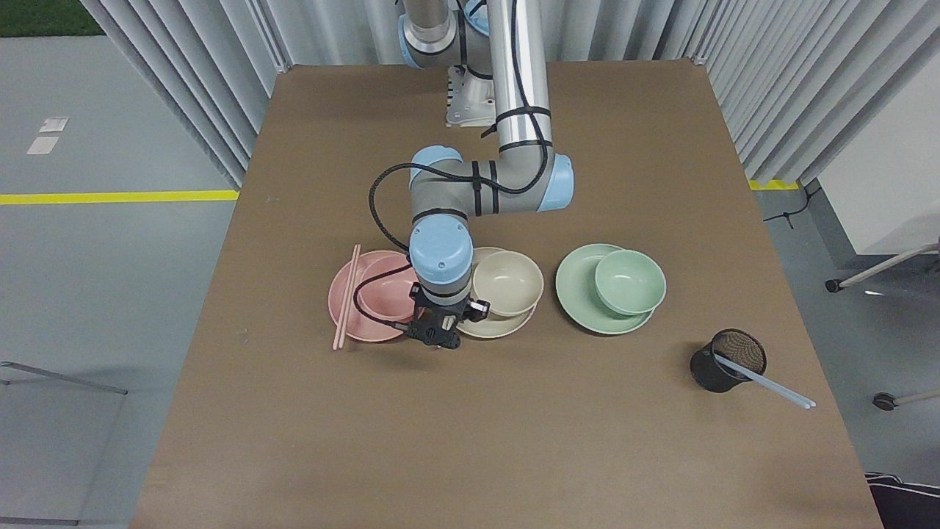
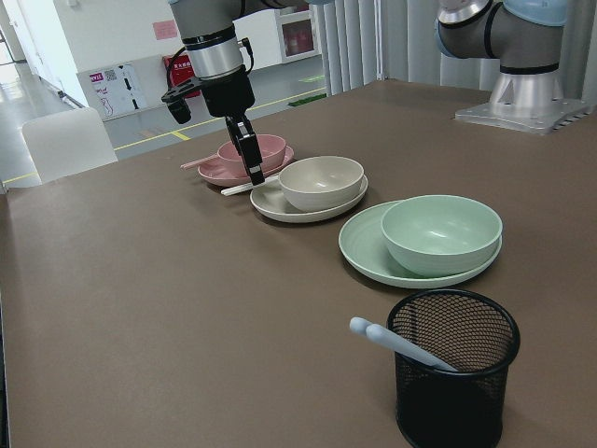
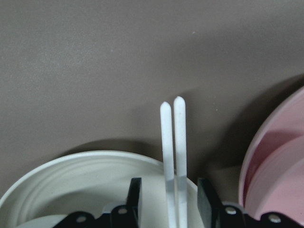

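My gripper is open, its two fingers either side of a pair of white chopsticks (image 3: 180, 142) lying across the rim of the cream plate (image 3: 95, 175), beside the cream bowl (image 2: 320, 182). In the left view the fingertips hang low at the chopsticks. The pink plate (image 3: 266, 133) with the pink bowl (image 1: 384, 300) and pink chopsticks (image 1: 341, 326) lies alongside; in the front view my arm partly hides the cream set.
A green plate (image 1: 577, 286) with a green bowl (image 1: 630, 282) sits to the right. A black mesh holder (image 1: 714, 370) holding pale blue chopsticks (image 1: 775, 388) stands front right. The front table surface (image 1: 485, 441) is otherwise clear.
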